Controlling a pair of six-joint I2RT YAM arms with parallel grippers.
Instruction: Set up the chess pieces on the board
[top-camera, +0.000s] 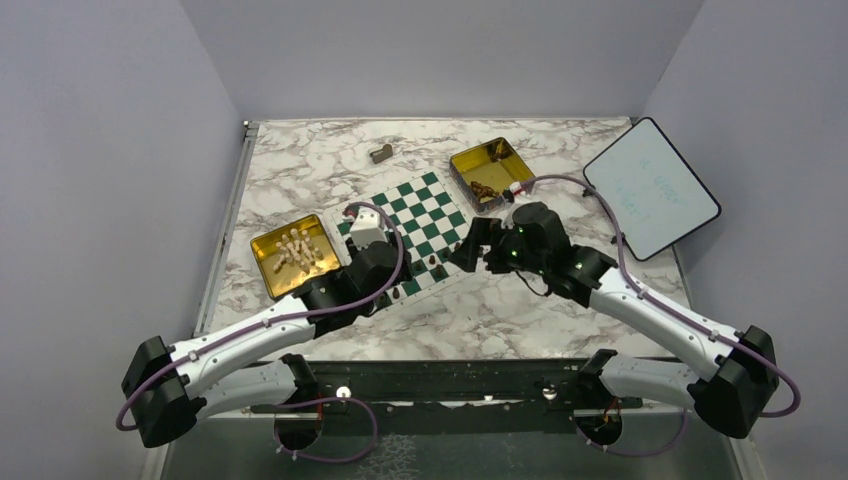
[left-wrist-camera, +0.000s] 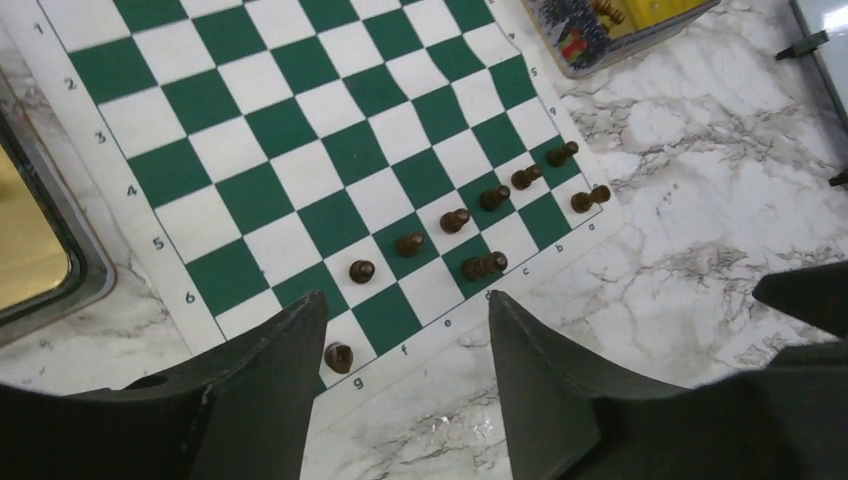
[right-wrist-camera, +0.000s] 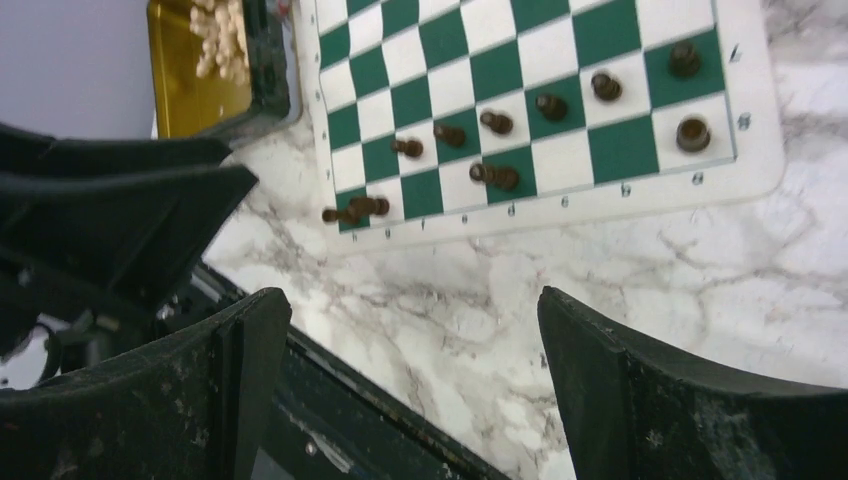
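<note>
A green-and-white chessboard (top-camera: 415, 205) lies mid-table, with several dark brown pieces (left-wrist-camera: 454, 219) standing along its near rows. My left gripper is above the board's near left part, fingers apart and empty, with a dark piece (left-wrist-camera: 338, 356) seen between them. My right gripper hangs open over the board's right side, nothing between its fingers. A gold tray (top-camera: 262, 245) at left holds pale pieces (top-camera: 298, 252); a second tray (top-camera: 500, 172) at back right holds dark pieces (top-camera: 482, 191).
A whiteboard (top-camera: 650, 190) lies at the right edge. A small grey object (top-camera: 381, 154) sits behind the board. The marble table (top-camera: 500, 330) is clear in front; both arms are close to each other over the board.
</note>
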